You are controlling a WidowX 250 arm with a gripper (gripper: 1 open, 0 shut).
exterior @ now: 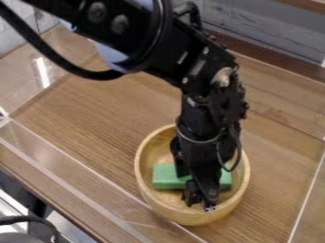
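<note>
A round pale wooden bowl (169, 207) sits on the wooden table, holding a green block (169, 176). The black gripper (200, 190) reaches down into the bowl over the block, its fingers around the block's middle. Whether they touch or grip it is hidden by the gripper body.
The table (83, 128) is clear left of the bowl and to its right. White walls border it at the back and left. A blurry blue object is partly hidden behind the arm at top left. A black cable lies at the lower left.
</note>
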